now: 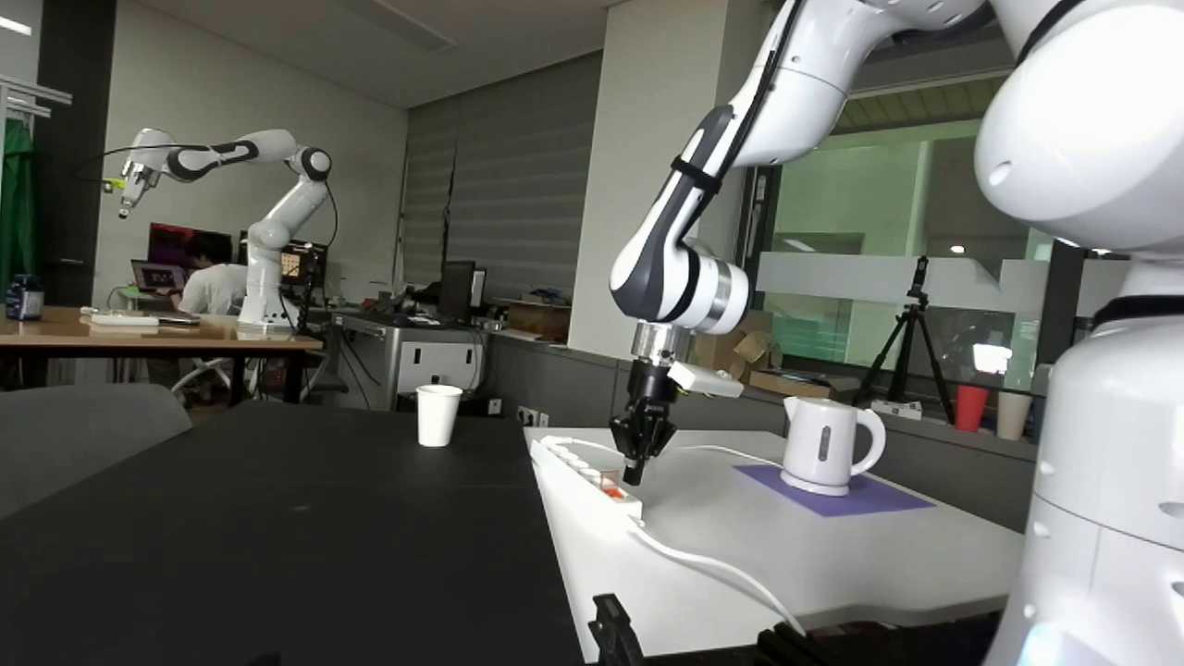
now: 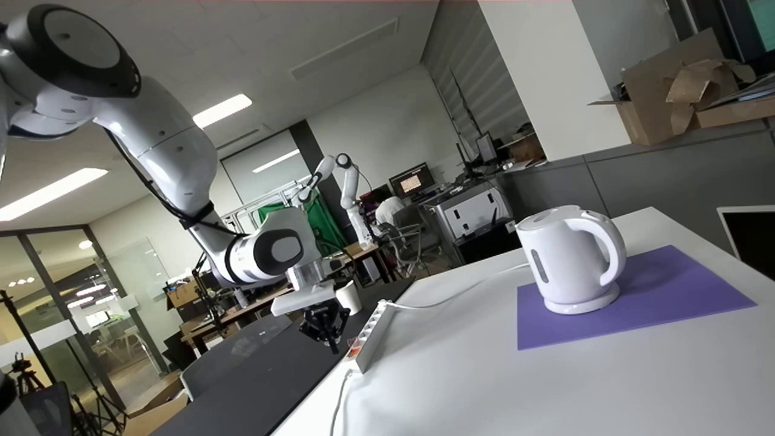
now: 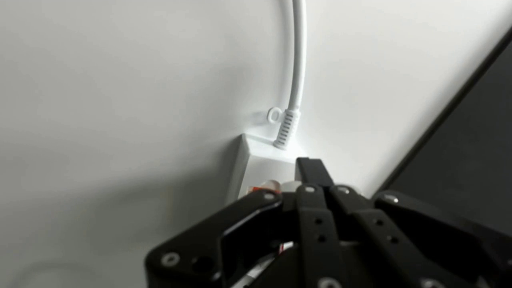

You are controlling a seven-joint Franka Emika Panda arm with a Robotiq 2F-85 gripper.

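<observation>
A white power strip (image 1: 588,475) lies along the left edge of the white table, with an orange-red switch (image 1: 611,489) at its near end. My gripper (image 1: 632,479) points down right by that switch, its fingers together and nothing showing between them. In the wrist view the black fingers (image 3: 311,173) cover most of the strip (image 3: 263,165); only its cable end and a bit of orange show beside them. Whether the fingertips touch the strip, I cannot tell. A white kettle (image 2: 572,258) stands upright on a purple mat (image 2: 676,290), well away from the gripper.
One white cord (image 1: 710,572) runs from the strip's near end across the table; another (image 2: 465,292) leads from its far end toward the kettle. A paper cup (image 1: 438,415) stands on the black table (image 1: 333,533). White tabletop (image 2: 581,392) around the mat is clear.
</observation>
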